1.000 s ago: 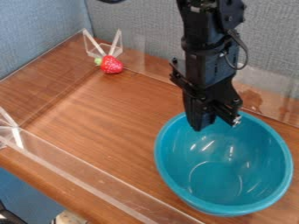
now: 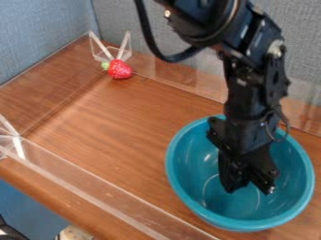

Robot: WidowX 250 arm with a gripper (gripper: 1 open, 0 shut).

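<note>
My black gripper (image 2: 234, 172) reaches down inside a blue plastic bowl (image 2: 193, 195) on the right of the wooden table. Its fingertips are low in the bowl, and it looks shut, with no object visible between them. The arm hides the back right part of the bowl's interior.
A red strawberry toy (image 2: 118, 69) with green leaves lies at the back left, by a clear plastic bracket. The wooden table (image 2: 107, 127) is otherwise bare left of the bowl. Clear plastic edging runs along the front and back edges.
My gripper has moved down and slightly right, from above the bowl's back rim to inside it. The bowl and strawberry have stayed where they were.
</note>
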